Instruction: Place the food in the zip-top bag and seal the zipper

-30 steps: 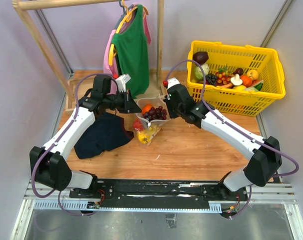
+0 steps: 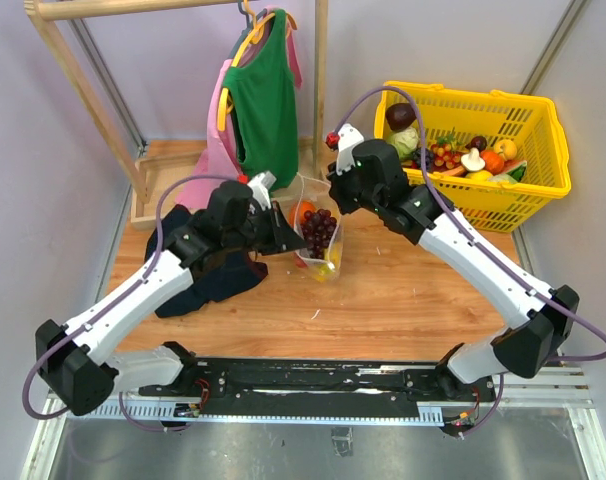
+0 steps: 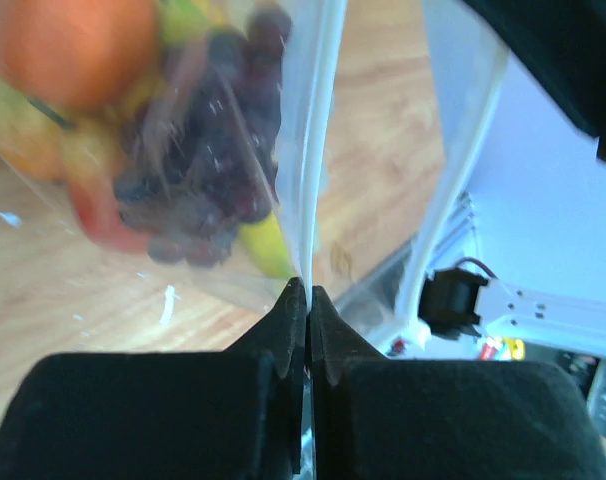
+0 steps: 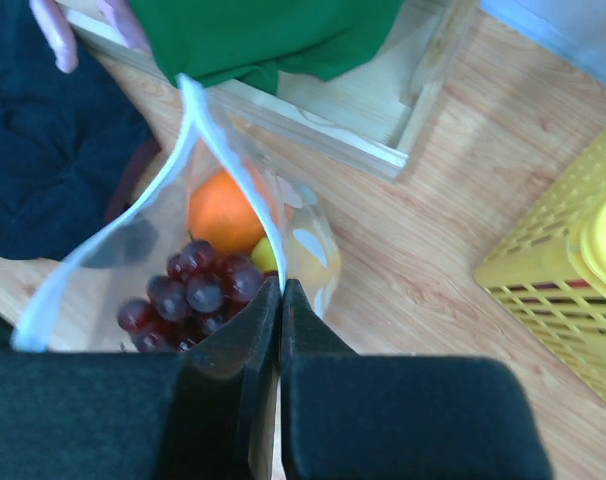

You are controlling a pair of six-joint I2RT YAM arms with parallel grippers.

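Note:
The clear zip top bag [image 2: 323, 255] stands in mid-table holding an orange [image 4: 223, 210], dark grapes [image 4: 203, 293] and some yellow and red food. My left gripper is shut on the bag's edge at one side. My right gripper is shut on the opposite rim, higher up in the top view. The bag's mouth is open between them, its white zipper strip curving round.
A yellow basket [image 2: 523, 200] of produce stands at the back right. A wooden rack with hanging clothes is behind the bag, and dark cloth [image 2: 193, 295] lies at the left. The front right table is clear.
The bag and my left gripper have moved right, and my right gripper upward; my left gripper has come toward the front, and the bag hangs more upright.

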